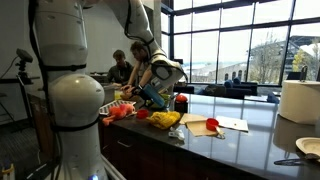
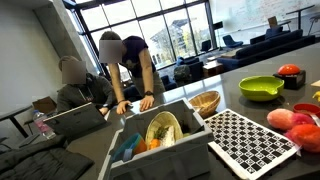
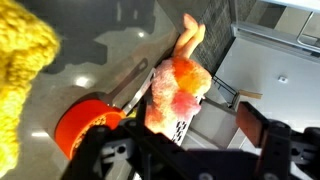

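My gripper is open, and no object shows between its dark fingers. An orange-and-pink plush toy (image 3: 178, 88) with a long ear lies ahead of it in the wrist view, partly over a black-and-white patterned surface. A red-orange round container (image 3: 82, 125) sits left of the plush, part of it hidden by one finger. Yellow knitted cloth (image 3: 22, 60) fills the left edge. In exterior view 1 the gripper (image 1: 148, 101) hangs above the counter, near the yellow cloth (image 1: 164, 119) and a red cup (image 1: 142, 114).
Another red cup (image 1: 212, 123) and a white sheet (image 1: 233, 124) lie farther right, where the counter is mostly clear. A white pot (image 1: 300, 101) stands at the right edge. Exterior view 2 shows a grey bin (image 2: 160, 157), a green bowl (image 2: 261, 88) and two people behind.
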